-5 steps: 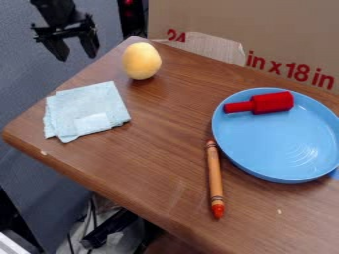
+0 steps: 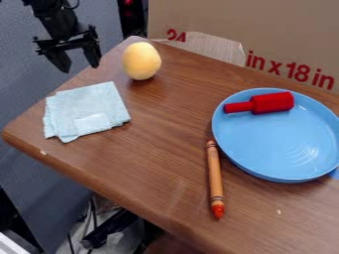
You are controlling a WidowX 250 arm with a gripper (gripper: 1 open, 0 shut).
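My black gripper (image 2: 75, 60) hangs at the top left, over the grey area off the table's edge, its two fingers apart with nothing between them. Below it on the wooden table lies a folded pale blue cloth (image 2: 85, 111). To its right is a yellow oval object (image 2: 142, 61). A light blue plate (image 2: 276, 149) on the right holds a red cylindrical object with a handle (image 2: 271, 102). An orange crayon (image 2: 215, 181) lies left of the plate, toward the front.
A cardboard box (image 2: 252, 35) stands along the back of the table (image 2: 153, 174). The middle of the table is clear. The table's left edge runs beside the cloth.
My gripper has shifted very slightly over the last second. The objects on the table are unchanged.
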